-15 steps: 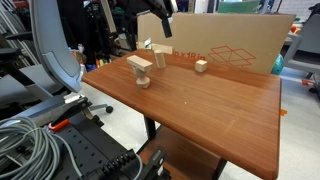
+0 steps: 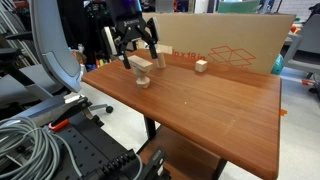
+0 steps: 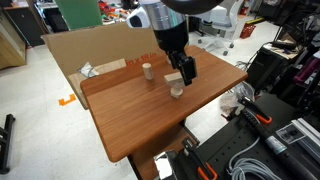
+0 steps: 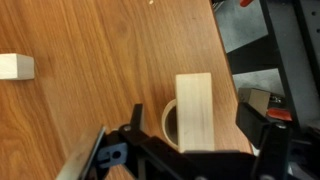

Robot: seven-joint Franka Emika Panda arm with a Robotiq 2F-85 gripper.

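A pale wooden rectangular block (image 4: 194, 105) lies flat across the top of a round pale cup-like piece (image 2: 143, 81) on the wooden table. Just over the block hangs my gripper (image 2: 140, 59), pointing down. Its fingers (image 4: 133, 137) stand apart on either side of the block, with gaps visible in the wrist view, so it is open and holds nothing. Part of the round piece's rim (image 4: 169, 122) shows beside the block; the rest is hidden beneath it.
A small pale cube (image 2: 201, 66) sits farther back on the table (image 2: 220, 115), and an upright cylinder (image 3: 147, 71) stands near the back edge. A cardboard panel (image 2: 225, 40) rises behind. The table's right half is clear.
The gripper has come down toward the block, its fingers appearing from above it and now near its height. The block, round piece and cube have stayed in place.
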